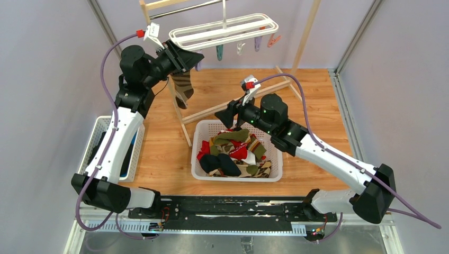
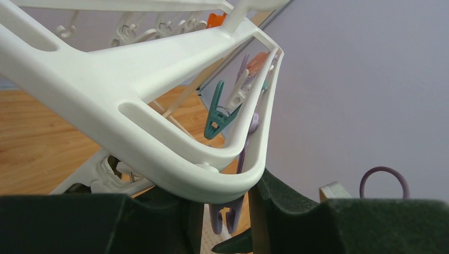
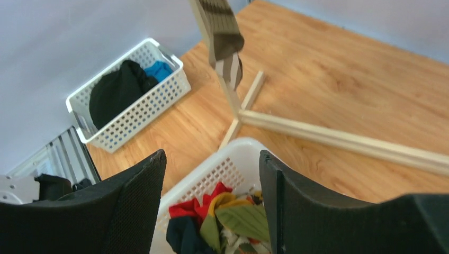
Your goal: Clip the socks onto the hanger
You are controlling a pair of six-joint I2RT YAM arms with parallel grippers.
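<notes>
The white hanger [image 1: 224, 33] hangs from a wooden stand at the back. In the top view my left gripper [image 1: 195, 59] is at its left corner. A purple clip [image 2: 226, 211] under that corner sits between its fingers, which are shut on it. A brown striped sock [image 1: 181, 90] hangs beside and below this gripper; its upper end is hidden. The lower part of the sock [image 3: 226, 39] hangs free in the right wrist view. My right gripper is above the sock basket [image 1: 198, 169], its fingers apart with nothing between them.
Several clips, including a green clip [image 1: 219, 52] and an orange clip [image 1: 274, 40], hang along the hanger. Loose socks [image 1: 229, 164] fill the white basket. Another white basket [image 1: 132, 159] with dark cloth stands at left. Bare floor lies right of the middle basket.
</notes>
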